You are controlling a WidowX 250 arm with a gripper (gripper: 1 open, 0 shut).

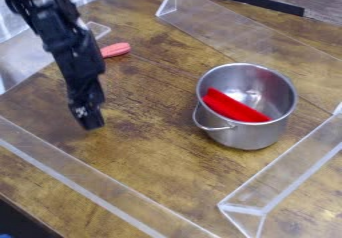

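Observation:
My black gripper [75, 118] hangs low over the wooden table at the left, its fingertips pointing down and apart, with nothing visible between them. Behind the arm lies a pink object [115, 49]. A steel pot [243, 130] stands at the right with a long red object [234, 107] inside it.
Clear plastic strips or trays edge the work area at the back [221, 22], the left and the front right [281, 182]. The middle of the wooden table [160, 172] is clear.

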